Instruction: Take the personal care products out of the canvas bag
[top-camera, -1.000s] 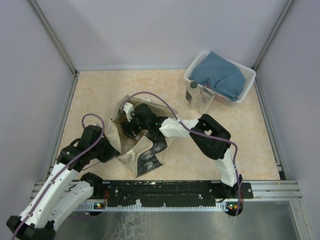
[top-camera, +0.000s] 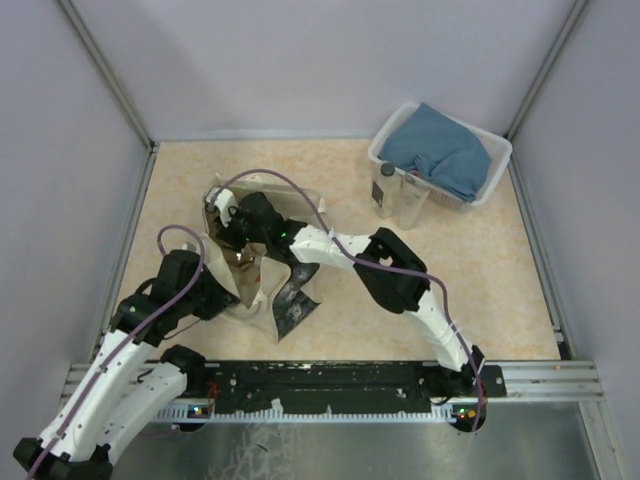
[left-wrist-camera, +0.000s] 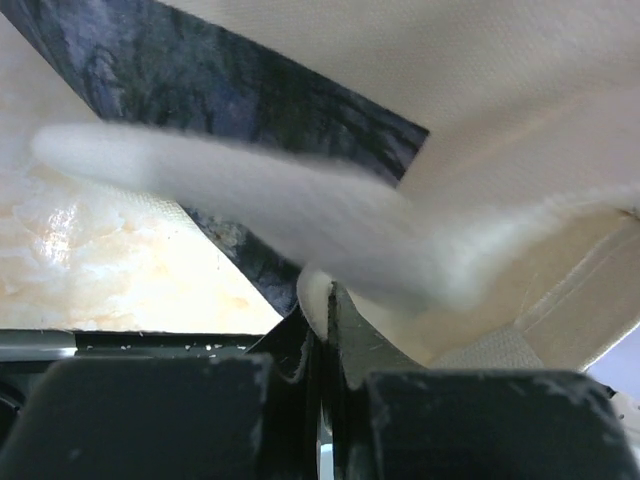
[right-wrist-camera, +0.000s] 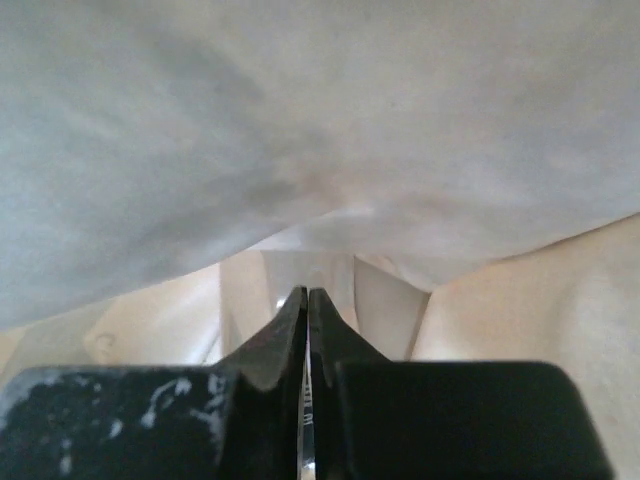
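The cream canvas bag (top-camera: 262, 312) lies open at the left of the table, a dark printed panel (top-camera: 292, 300) on its front. In the left wrist view my left gripper is shut on a thin fold of the bag's cloth (left-wrist-camera: 314, 298). Inside the bag mouth, my right gripper is shut with nothing visible between its fingertips; pale cloth (right-wrist-camera: 320, 110) spreads across its view. A small shiny item (top-camera: 245, 258) shows in the bag beside the right gripper, too unclear to name. The rest of the contents is hidden by the arm and cloth.
Two clear bottles (top-camera: 384, 190) stand upright at the back right, beside a white basket (top-camera: 497, 165) holding folded blue cloth (top-camera: 437, 152). The right half of the table in front of them is clear, apart from the right arm passing over it.
My right gripper has moved left and slightly toward the back, and the bag's rear part has shifted left along with it. The left arm has stayed almost still.
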